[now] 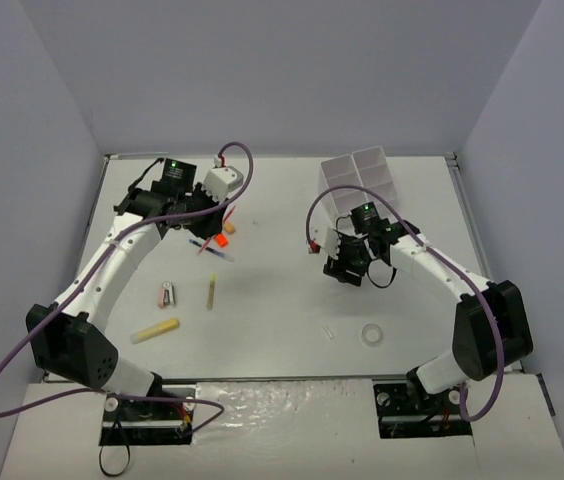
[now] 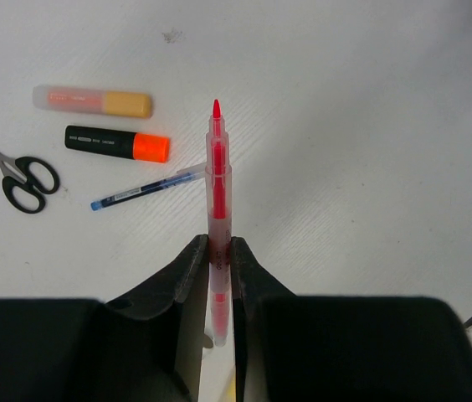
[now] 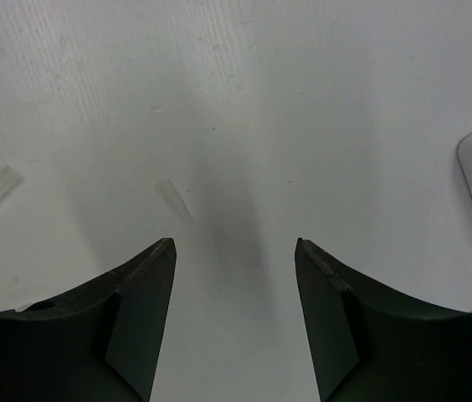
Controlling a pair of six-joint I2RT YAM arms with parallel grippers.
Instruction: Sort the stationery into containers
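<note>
In the left wrist view my left gripper is shut on a red translucent pen (image 2: pixel 219 188), which points away from the fingers. The top view shows this pen (image 1: pixel 205 244) above the left part of the table. Beyond it lie an orange-and-black highlighter (image 2: pixel 117 143), a pink highlighter with a yellow end (image 2: pixel 94 101), a blue pen (image 2: pixel 148 188) and black-handled scissors (image 2: pixel 31 182). My right gripper stands open over bare table, its fingers wide apart. The white compartment box (image 1: pixel 335 170) is at the back right, partly hidden by the right arm.
Toward the front left are a yellow tube (image 1: pixel 155 330), a thin yellow pen (image 1: pixel 211 291) and small grey and pink items (image 1: pixel 166 294). A clear ring (image 1: pixel 371 335) and a small clear strip (image 1: pixel 328 332) lie at the front right. The table's middle is free.
</note>
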